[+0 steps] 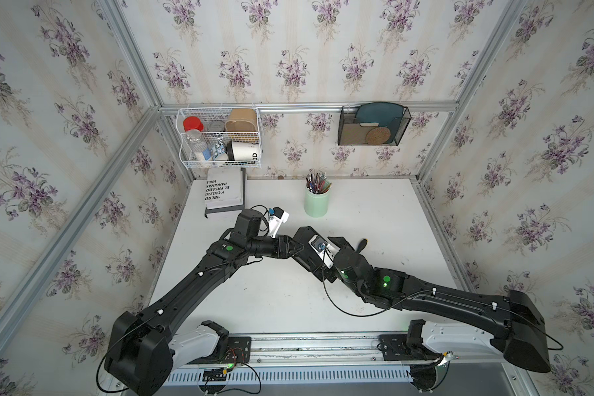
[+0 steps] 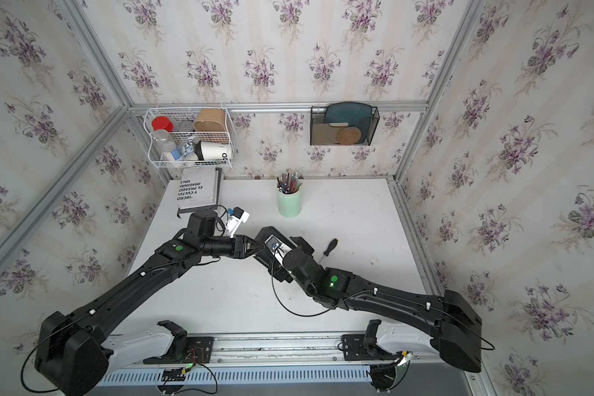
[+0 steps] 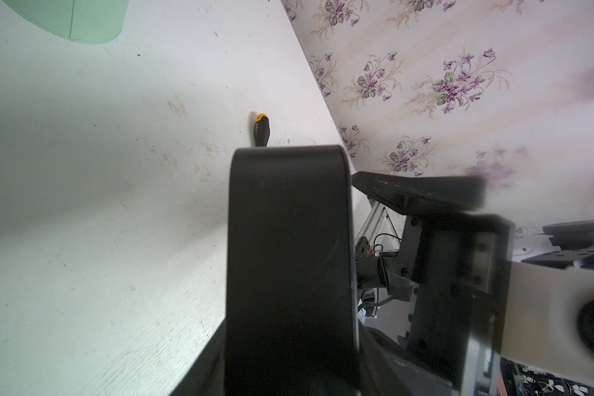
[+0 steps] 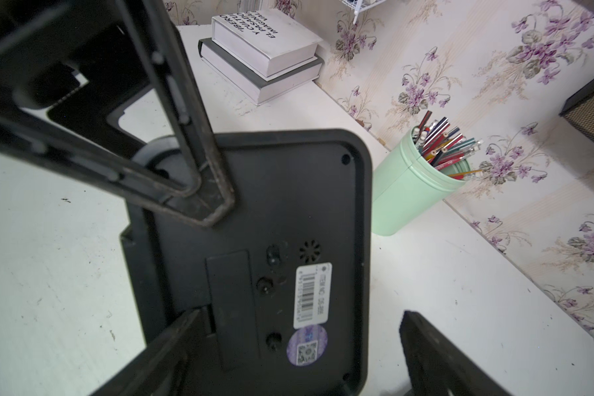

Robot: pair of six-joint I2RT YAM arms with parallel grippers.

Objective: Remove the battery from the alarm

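A black alarm clock hangs in the air between the arms, my left gripper (image 1: 290,247) shut on it; in the left wrist view the clock (image 3: 287,264) fills the lower middle, edge-on. The right wrist view shows its back (image 4: 250,244), with a battery cover (image 4: 227,310), small knobs and labels. My right gripper stands open in front of that back, its blurred fingers near the lower edge; whether they touch it is unclear.
A screwdriver (image 2: 331,247) lies on the table (image 2: 359,277) at the right. A green pencil cup (image 2: 289,203) stands at the back middle, books (image 2: 198,188) at the back left.
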